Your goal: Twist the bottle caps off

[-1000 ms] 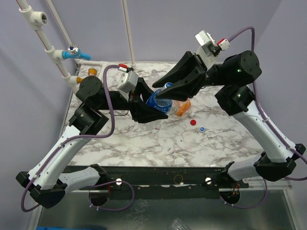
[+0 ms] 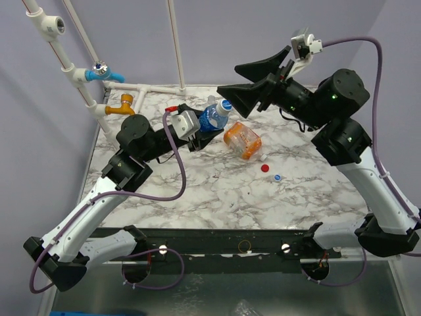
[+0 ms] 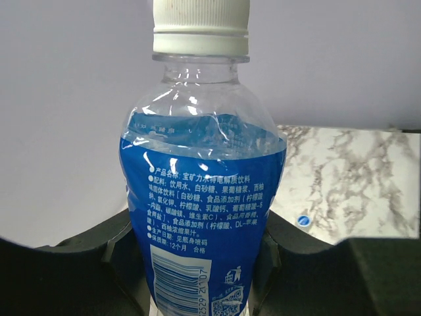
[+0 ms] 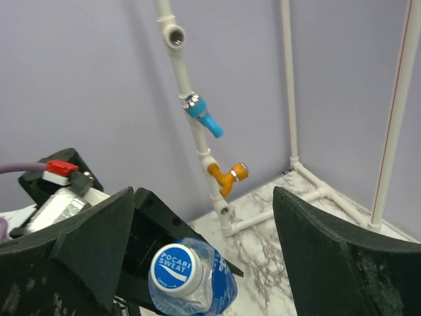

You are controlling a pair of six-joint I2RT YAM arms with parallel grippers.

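My left gripper is shut on a clear bottle with a blue label point(image 3: 197, 178). The bottle's white cap point(image 3: 201, 26) sits on its neck. From the right wrist view, the blue top of that cap point(image 4: 175, 268) faces the camera, and the bottle tilts toward it. My right gripper point(image 2: 230, 80) is open beside and above the cap in the top view, with nothing held between its fingers. Its two black fingers point(image 4: 85, 250) stand well apart, the cap low beyond the space between them.
An orange-labelled bottle point(image 2: 242, 141) lies on the marble table point(image 2: 197, 197). Near it are a loose red cap point(image 2: 265, 168) and a loose blue cap point(image 2: 277, 178). White pipes with a blue tap point(image 2: 105, 74) and an orange tap point(image 2: 122, 105) stand at the back left.
My right gripper was around the cap; it has since drawn clear. The left gripper has turned with its bottle and moved slightly toward the back.
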